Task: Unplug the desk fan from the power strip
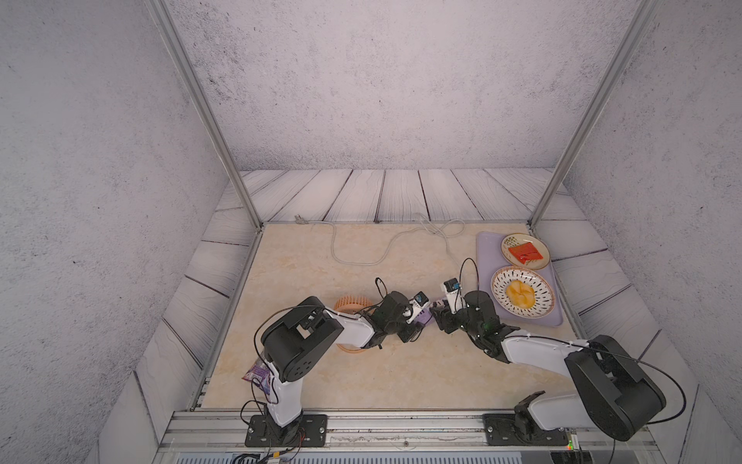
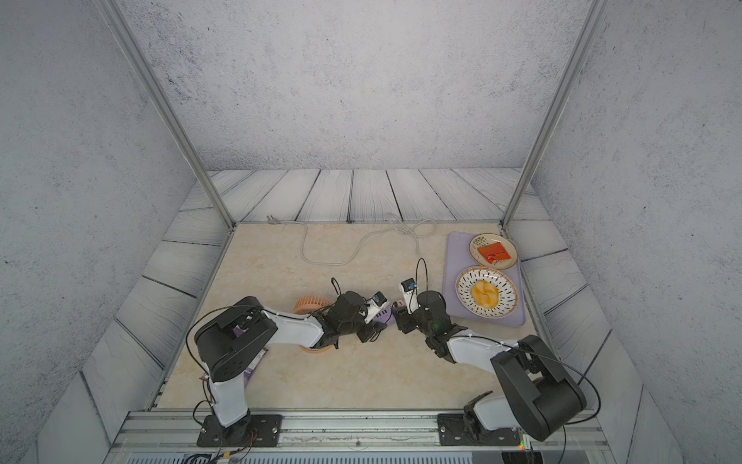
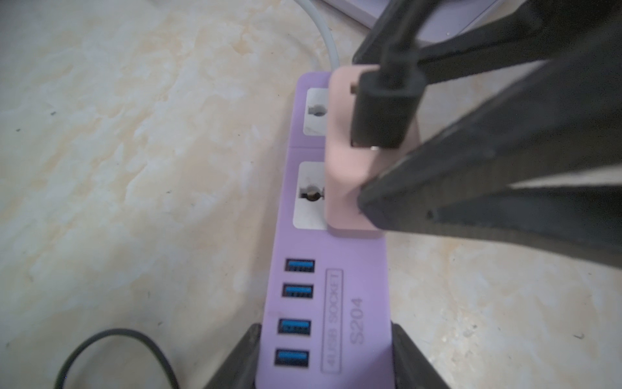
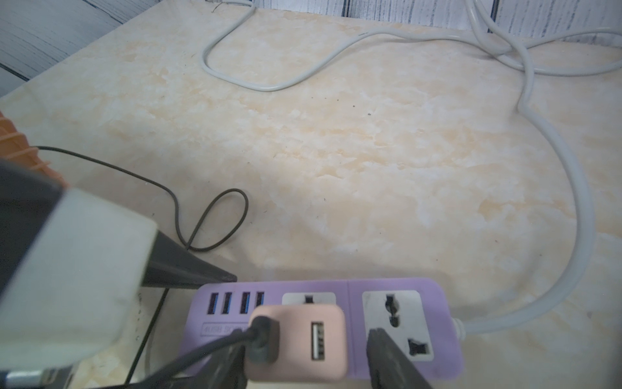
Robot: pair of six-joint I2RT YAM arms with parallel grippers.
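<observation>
The purple power strip (image 4: 401, 363) lies on the table, its end with the USB ports between the fingers of my left gripper, which is shut on it. A pink adapter (image 4: 299, 372) sits over one of the strip's sockets, a black cable plugged into its face. Around this adapter stands my right gripper, part open: one finger is close against its left side, while a gap shows on the right. Whether the adapter is fully seated I cannot tell. The orange desk fan (image 1: 352, 302) is mostly hidden under my left arm.
A loop of thin black cable (image 4: 245, 201) lies behind the strip. The strip's white cord (image 4: 576, 194) curves to the back edge. A purple tray (image 1: 488, 241) with two plates is at the right; the table's back middle is mostly free.
</observation>
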